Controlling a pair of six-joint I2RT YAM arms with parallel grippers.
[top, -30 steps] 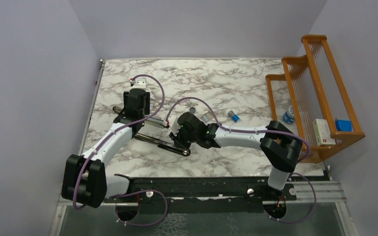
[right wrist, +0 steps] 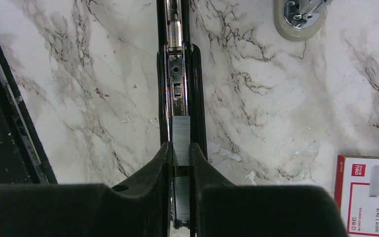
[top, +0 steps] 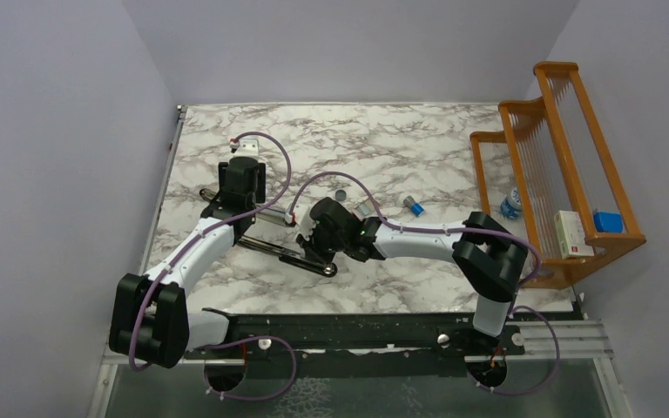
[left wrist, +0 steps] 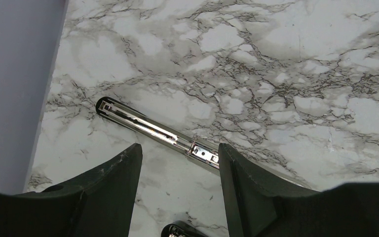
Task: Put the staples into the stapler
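In the right wrist view, my right gripper is shut on a grey ridged strip of staples [right wrist: 181, 129], lined up over the open black stapler [right wrist: 201, 94]. Another grey ridged piece [right wrist: 182, 198] shows lower down in that stapler. Whether the held strip touches the channel, I cannot tell. Over the left of the table, my left gripper stands open, its fingers apart with nothing held. A pale stapler with an exposed metal channel [left wrist: 148, 129] lies beneath it, clear of the fingertips as far as shows.
A red and white staple box [right wrist: 367, 197] lies to the side in the right wrist view. Toward the right of the table sits a small blue object [top: 413, 205]. A wooden rack [top: 566, 157] takes up the right edge. The back of the table is bare.
The right arm has shifted very slightly, its elbow a little to the left, while the strip stays over the black stapler. The left arm and both staplers look unmoved.
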